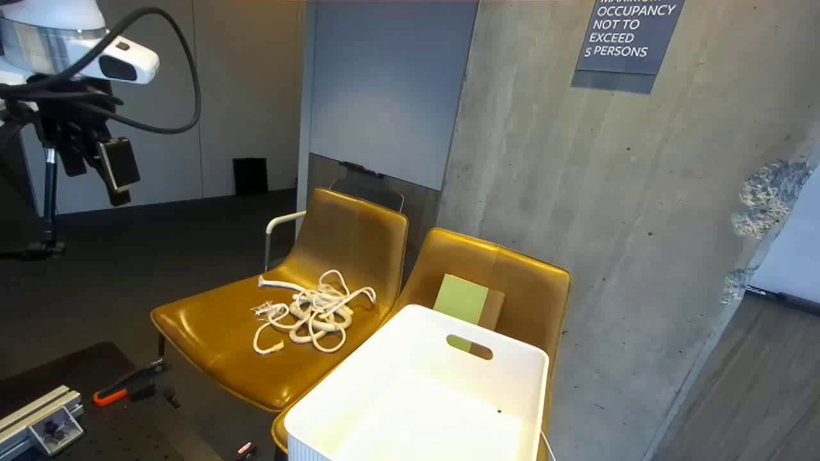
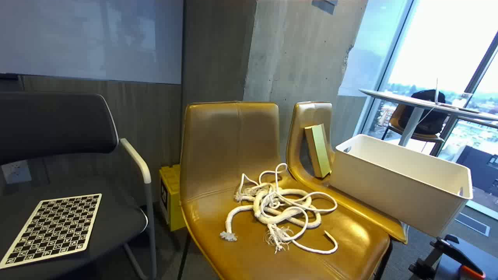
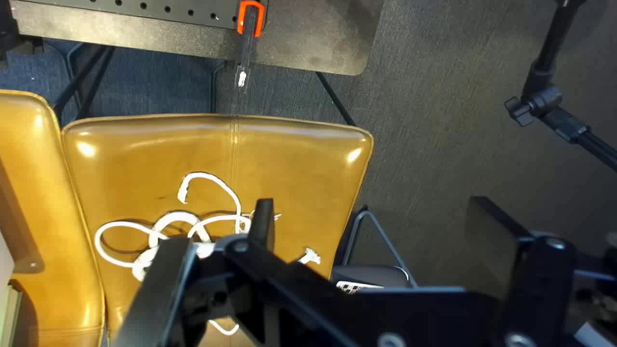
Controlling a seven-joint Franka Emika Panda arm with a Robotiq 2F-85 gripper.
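Note:
Loose white ropes, one thick and one thin, lie tangled on the seat of a mustard leather chair. In exterior view 1 the rope pile (image 1: 328,308) sits left of a white bin (image 1: 361,376), which rests on the neighbouring chair. Exterior view 2 shows the frayed ends of the rope (image 2: 280,217) spread over the seat. High at the upper left, well away from the chairs, my gripper (image 1: 96,173) hangs empty. The wrist view has the gripper's (image 3: 373,217) fingers wide open; its left side hides part of the rope (image 3: 173,217) far below.
A green-faced block (image 1: 461,298) leans on the second chair's backrest behind the bin. A dark chair holding a checkered board (image 2: 53,228) stands left in exterior view 2. An orange-tipped clamp (image 3: 249,17) grips the table edge. A jointed black stand (image 3: 541,95) rises beside open floor.

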